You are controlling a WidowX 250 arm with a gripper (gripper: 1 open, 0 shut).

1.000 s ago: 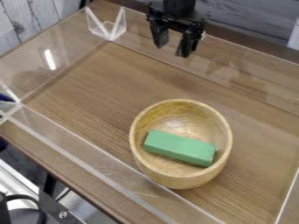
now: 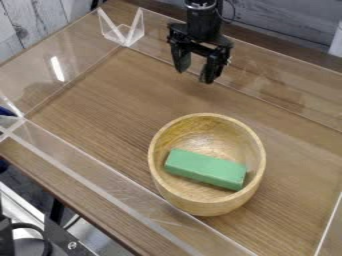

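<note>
My black gripper [image 2: 199, 58] is at the top centre of the camera view, its fingers open and pointing down over the bare wooden floor of the workspace. A round pale wooden bowl [image 2: 170, 136] sits in the lower middle, with a green block [image 2: 205, 170] lying inside it. The gripper is well behind the bowl, apart from it.
A clear angular object [image 2: 122, 30] stands at the upper left. Black cables [image 2: 19, 238] lie at the lower left corner. The wooden surface [image 2: 94, 100] is clear between the gripper and the bowl and on both sides.
The gripper has come slightly forward, down in the view, from the back edge. The bowl and the green block are where they were.
</note>
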